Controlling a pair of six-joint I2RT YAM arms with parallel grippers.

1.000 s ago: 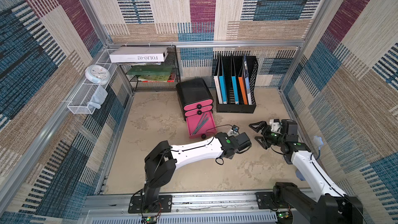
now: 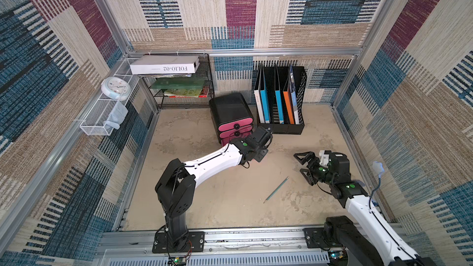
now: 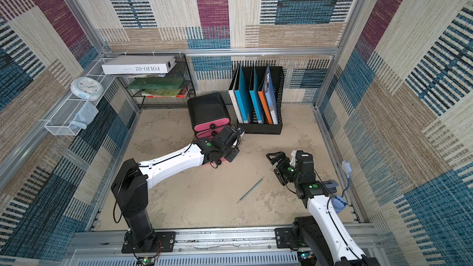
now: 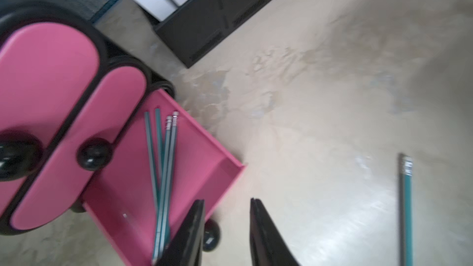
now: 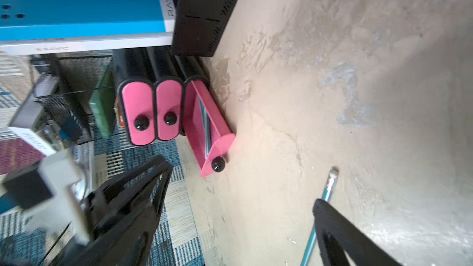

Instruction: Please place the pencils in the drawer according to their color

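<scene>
A teal pencil (image 2: 276, 189) lies alone on the table, its eraser end showing in the left wrist view (image 4: 406, 207) to the right of my left gripper. That gripper's fingers are parted with bare table between them, above the front of the open pink drawer (image 4: 211, 140). Several teal pencils (image 4: 165, 182) rest in the drawer. In the top left view the left arm hides most of the drawer. My right gripper is open and empty at the right, its lower finger overlapping the loose pencil (image 5: 317, 216) in its wrist view.
The black drawer unit (image 2: 231, 110) has two shut pink drawers above the open one. A black file holder (image 2: 280, 128) with binders stands to its right. A wire shelf (image 2: 207, 78) is at the back left. The table's front and right are mostly clear.
My left gripper has swung left and back over the drawer. The loose pencil, hidden one second ago, now shows on the table, farther front and right than the left gripper. The right arm shifted slightly.
</scene>
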